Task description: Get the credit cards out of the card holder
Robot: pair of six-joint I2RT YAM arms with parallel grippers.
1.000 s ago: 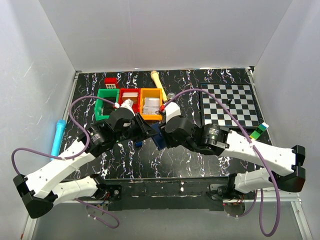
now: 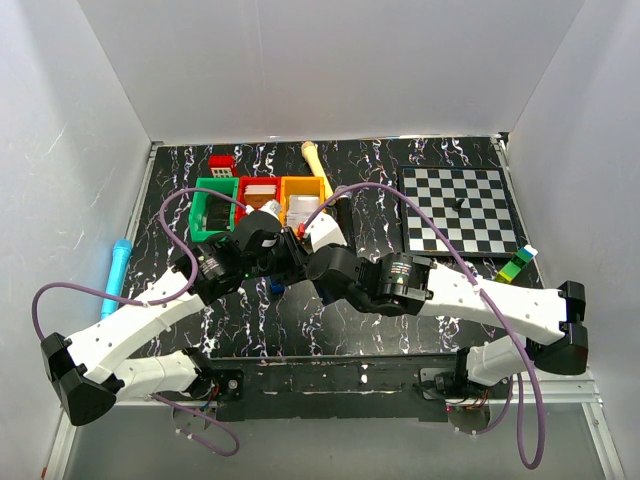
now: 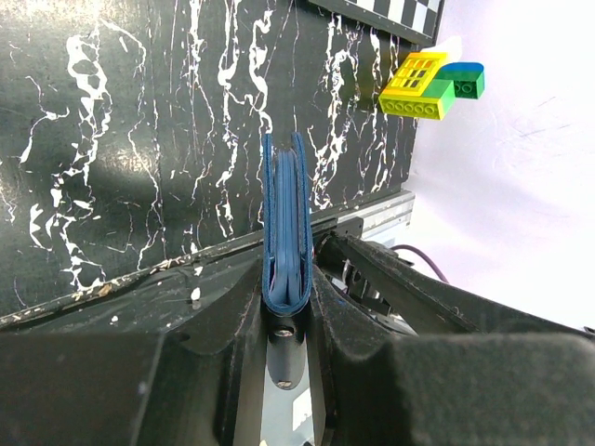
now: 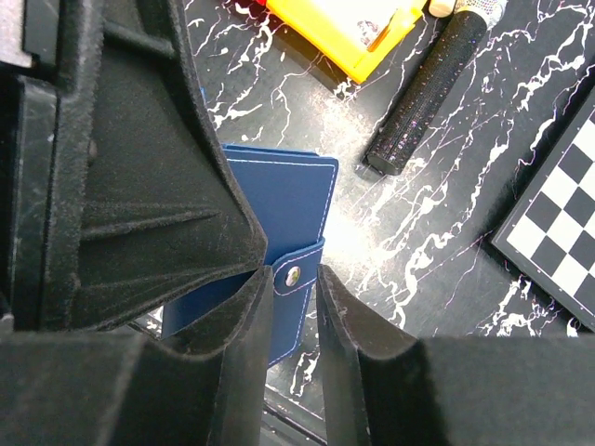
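The blue card holder (image 3: 287,228) stands edge-on in the left wrist view, with my left gripper shut on its lower part. In the right wrist view the holder's face (image 4: 296,190) shows white stitching and a strap with a round snap (image 4: 293,276). One black finger of the left gripper covers much of it. My right gripper is part open, its fingertips close to the snap strap; whether they touch it I cannot tell. No credit cards can be made out in the holder. From above, the two arms hide most of it.
Green (image 2: 199,210), red (image 2: 262,183) and yellow (image 2: 303,186) bins stand behind the arms. A black-handled microphone (image 4: 437,88) lies beside the yellow bin. The chessboard (image 2: 458,210) and toy bricks (image 2: 516,263) are at right. Bare table lies between holder and chessboard.
The left gripper has moved right onto the holder. The right arm has shifted left, and the holder, visible between the grippers earlier, is now mostly covered from above.
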